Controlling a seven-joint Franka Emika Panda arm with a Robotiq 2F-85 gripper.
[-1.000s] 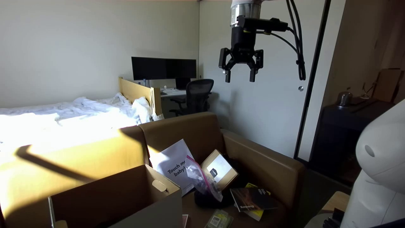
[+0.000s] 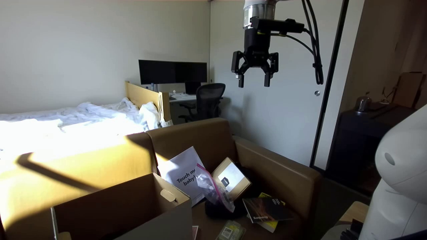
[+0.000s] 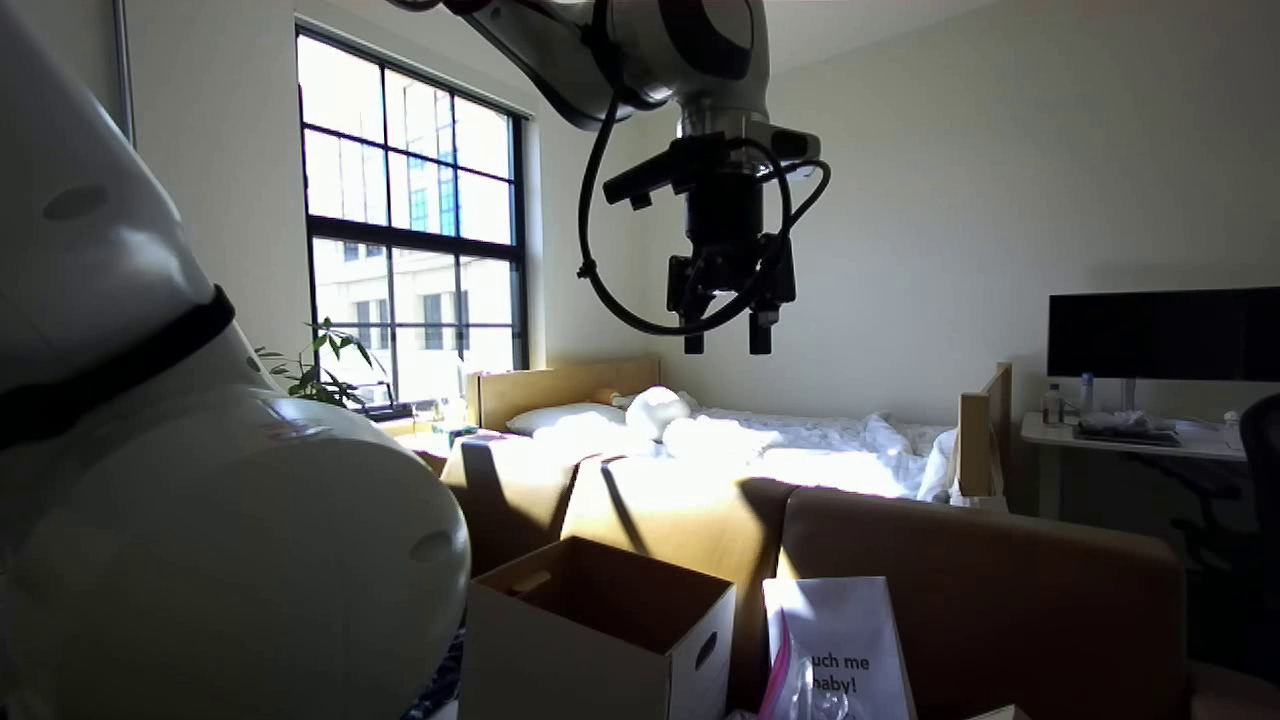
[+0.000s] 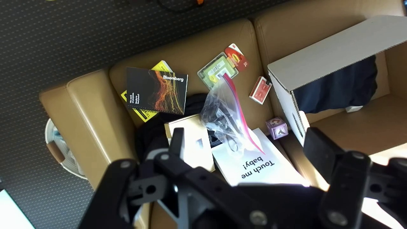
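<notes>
My gripper [image 2: 254, 83] hangs high above the brown couch, fingers pointing down and spread apart, with nothing between them. In the wrist view its fingers stand wide at the left and right over the couch seat. Beneath lie a clear zip bag [image 4: 223, 110] with a pink seal, a white "Touch me baby!" sheet [image 4: 259, 168] and a small cardboard box [image 4: 192, 143]. A black Bloomberg booklet [image 4: 154, 91] rests on a yellow book [image 4: 145, 114]. Also on the seat are a green clear pack [image 4: 218, 70], a red card box [image 4: 261, 90] and a purple cube [image 4: 277, 128].
A large open carton [image 4: 343, 45] stands on the couch, with dark cloth [image 4: 337, 86] inside. The couch armrest [image 2: 276, 160] borders the objects. Behind the couch are a bed [image 3: 828, 450] and a desk chair [image 2: 210, 100]. Open air surrounds the gripper.
The gripper has shifted very slightly to the right in exterior view 1. Its fingers remain apart, and the objects on the couch look unmoved.
</notes>
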